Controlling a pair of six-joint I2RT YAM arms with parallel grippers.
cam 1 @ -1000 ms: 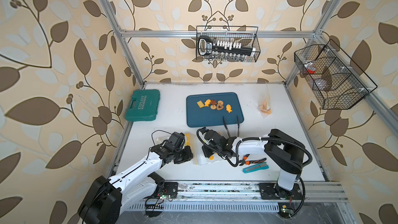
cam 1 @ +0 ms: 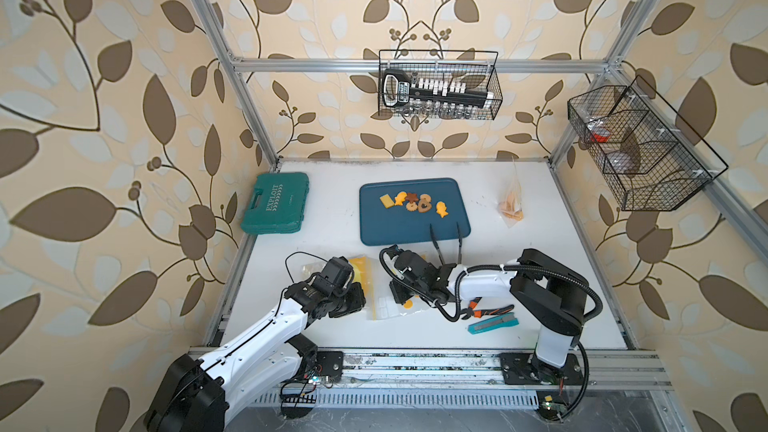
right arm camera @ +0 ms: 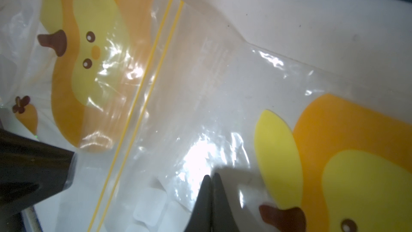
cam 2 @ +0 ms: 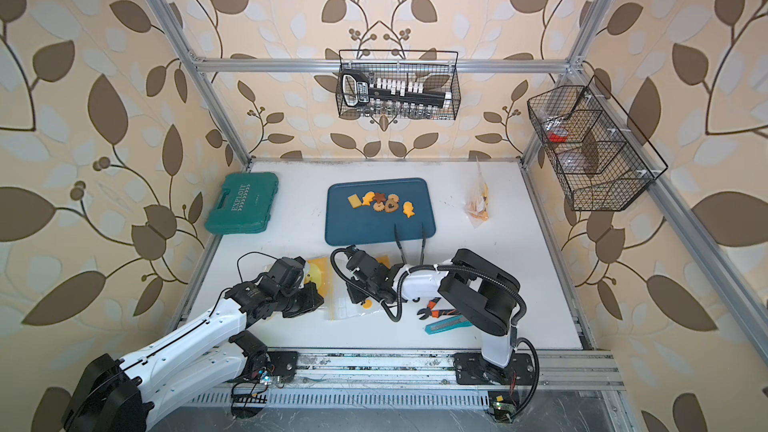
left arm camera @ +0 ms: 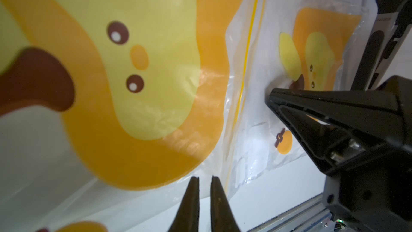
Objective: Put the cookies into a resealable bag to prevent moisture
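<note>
On the dark blue tray (cam 1: pixel 380 228) lie several cookies (cam 1: pixel 424 204). Clear plastic with orange-and-yellow animal prints, the resealable bag (cam 1: pixel 384 308), is spread flat in front of it; whether it is one bag or two overlapping I cannot tell. Its yellow zip line (left arm camera: pixel 244 68) runs between two printed areas. Over the left part, my left gripper is slightly open, a narrow gap between its fingers and nothing seen held. My right gripper is shut, tips down over the clear plastic right of the zip; no fold shows between its fingers.
Black tongs (cam 1: pixel 446 246) overlap the tray's front edge. Pliers (cam 1: pixel 489 311) and a teal cutter (cam 1: pixel 493 323) lie beneath the right arm. A green case (cam 1: pixel 276 202) stands left; a clear bag of food (cam 1: pixel 511 206) lies right. The back of the table is partly taken up by the tray, the green case and the bag of food.
My left gripper moved slightly left over the bag. The right arm has stayed still; tray and cookies are unchanged.
</note>
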